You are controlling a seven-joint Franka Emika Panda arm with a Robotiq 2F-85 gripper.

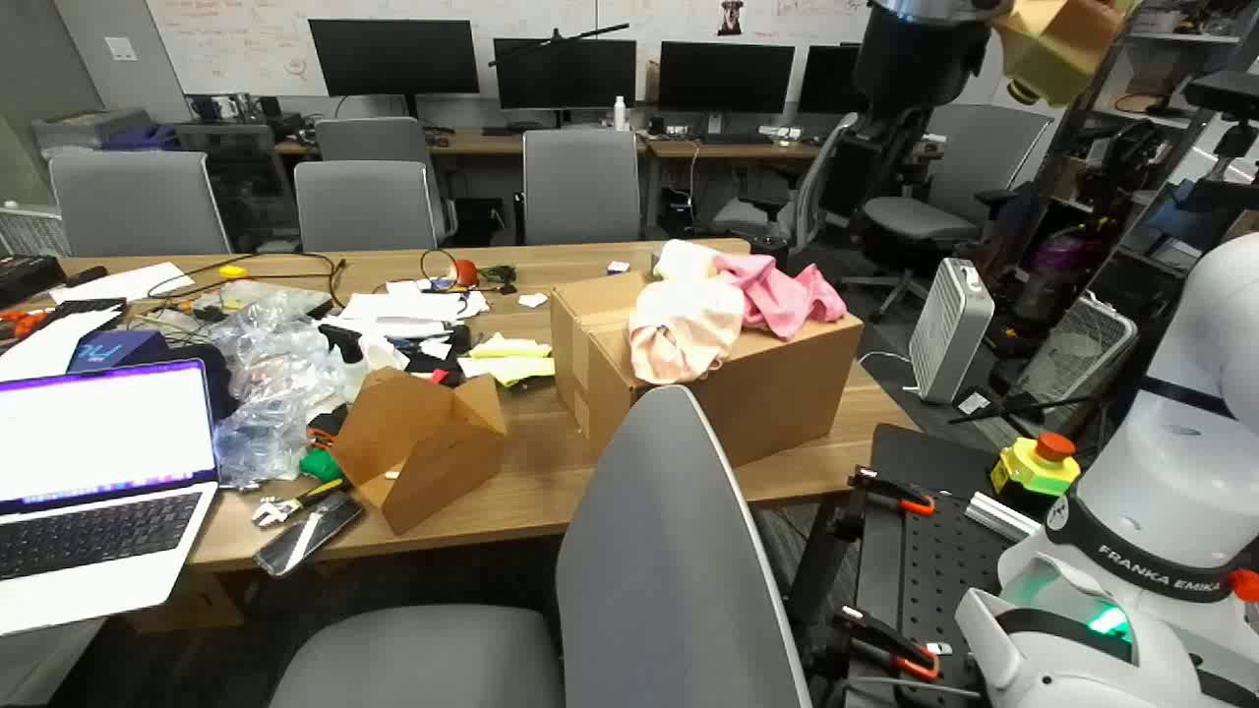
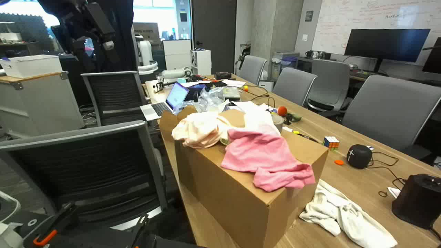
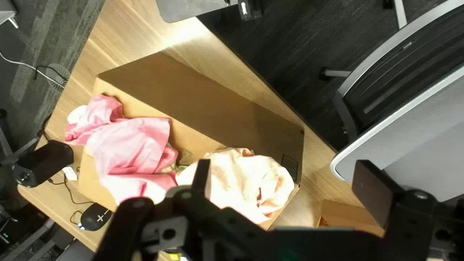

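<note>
My gripper stands open high above the table, with nothing held between its fingers; the dark arm end also shows at the upper right of exterior view 1. Below it is a large cardboard box on the table. Over the box's top lie a pink cloth and a pale peach cloth, crumpled side by side. White fabric is bunched behind the pink one. On the tabletop beside the box rests a separate off-white cloth. The cloths hide much of the box's top.
A smaller open cardboard box stands left of the large one, near clutter and a laptop. A grey chair backs against the table's near side. A black speaker and a Rubik's cube sit beyond the box.
</note>
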